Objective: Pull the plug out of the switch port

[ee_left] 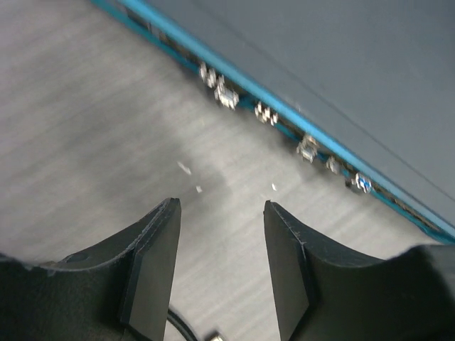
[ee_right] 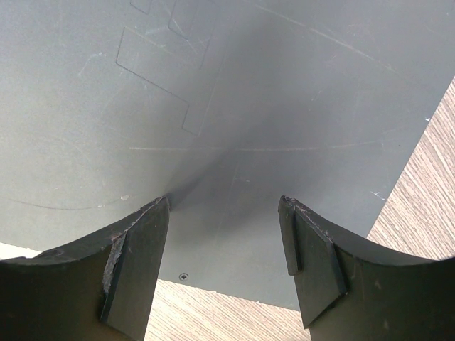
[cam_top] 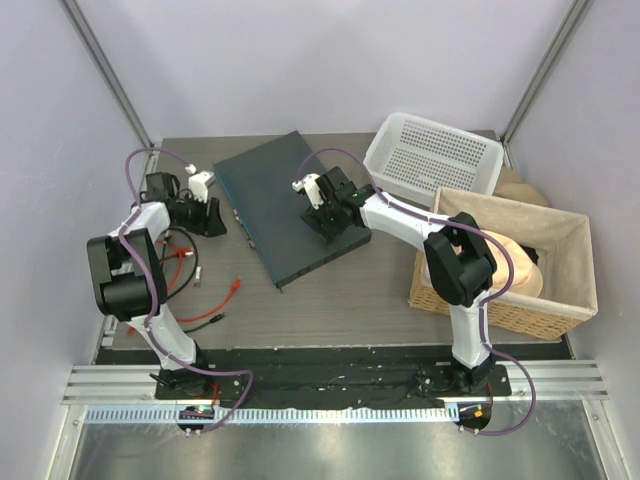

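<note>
The dark flat switch box [cam_top: 275, 200] lies angled on the table; its port edge [ee_left: 284, 114] with metal connectors runs across the upper left wrist view. I cannot make out a plug seated in it. My left gripper [cam_top: 208, 225] is open above bare table just left of that edge, nothing between its fingers. My right gripper [cam_top: 325, 222] stands open over the box's top surface, also empty.
Red and black cables [cam_top: 220, 300] lie loose on the left of the table, with a small light connector. A white basket [cam_top: 430, 140] stands at back right, a woven basket [cam_top: 560, 310] at right. The front middle is mostly clear.
</note>
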